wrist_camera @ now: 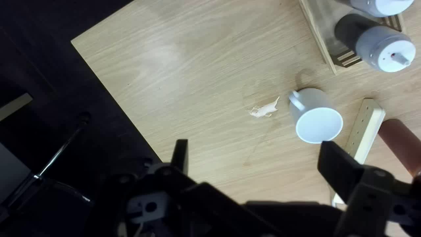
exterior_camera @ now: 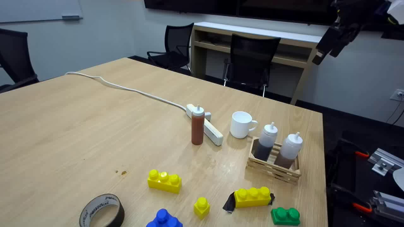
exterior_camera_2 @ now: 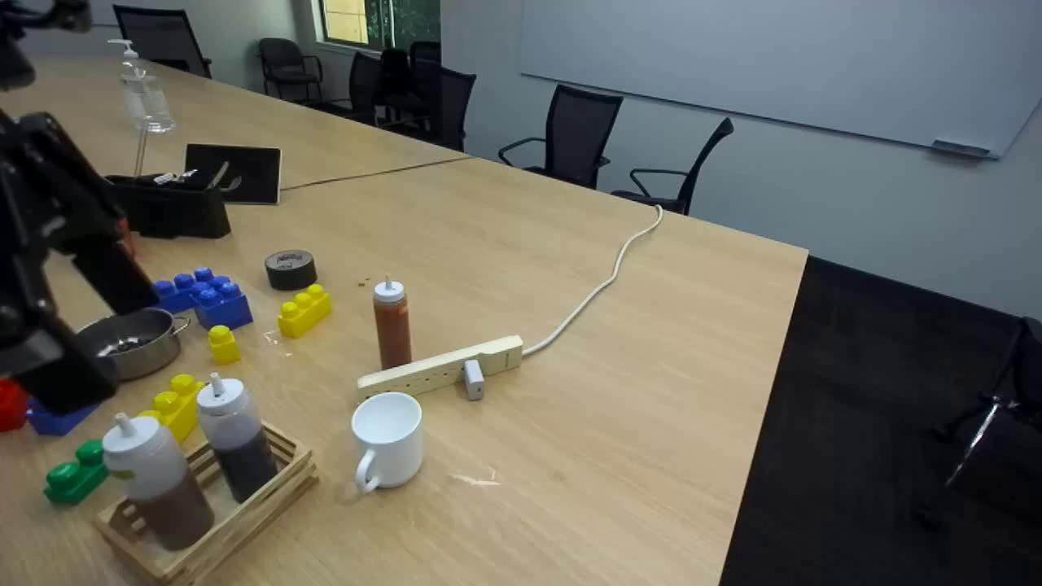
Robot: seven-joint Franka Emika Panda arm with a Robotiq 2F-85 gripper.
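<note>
High above the table's near corner my gripper stands open, its two fingers wide apart with the white mug and part of the power strip seen between and just beyond them. In exterior view 1 the gripper (exterior_camera: 326, 56) hangs at the upper right, clear of every object. Below it, an empty-looking white mug (exterior_camera: 240, 125) stands upright beside a wooden crate (exterior_camera: 273, 172). Two squeeze bottles with white caps sit in the crate, one with dark liquid (exterior_camera: 266, 142) and one with brown liquid (exterior_camera: 288, 150). A red-brown sauce bottle (exterior_camera: 197, 126) stands outside it, against the power strip (exterior_camera_2: 440, 368).
Toy bricks lie around, including a yellow one (exterior_camera: 164, 181), a green one (exterior_camera: 285, 216) and a blue one (exterior_camera_2: 223, 304). A tape roll (exterior_camera_2: 290, 268), metal pot (exterior_camera_2: 137, 342) and black box (exterior_camera_2: 171, 210) are farther off. A white cord (exterior_camera: 136, 90) crosses the table, whose middle is largely clear.
</note>
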